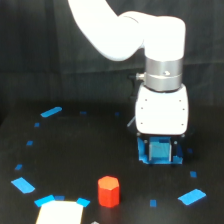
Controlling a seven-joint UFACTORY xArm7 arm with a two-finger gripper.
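Note:
A blue object (pixel 160 151) sits on the dark table at the right, directly under my gripper (pixel 161 156). The gripper's dark fingers come down at its near side, partly in front of it. Whether they touch or squeeze it does not show. A red-orange hexagonal block (pixel 108 190) stands upright near the front, left of the gripper and well apart from it.
A pale cream block (pixel 60 213) is cut off by the bottom edge at the front left. Blue tape strips (pixel 23 185) and small blue squares mark the table. The left and middle of the table are mostly clear.

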